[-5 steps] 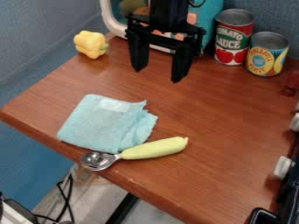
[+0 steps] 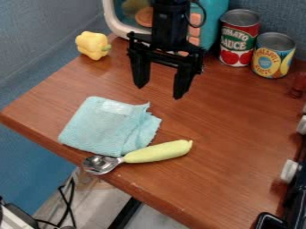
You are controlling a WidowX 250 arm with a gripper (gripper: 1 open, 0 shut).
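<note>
My black gripper [image 2: 159,83] hangs over the back middle of the wooden table [image 2: 227,134], its fingers spread open with nothing between them. Below and left of it a folded light blue cloth [image 2: 106,122] lies near the left side. A metal spoon [image 2: 100,164] with a pale yellow handle lies at the front edge.
A yellow pepper [image 2: 92,44] sits at the back left. A teal toy microwave [image 2: 207,22] is behind the gripper, with a tomato sauce can [image 2: 238,40] and another can [image 2: 273,55] to its right. Black equipment [image 2: 289,201] lines the right edge. The centre is clear.
Over the last second my gripper has moved lower in the view and slightly left. The objects on the table have not moved.
</note>
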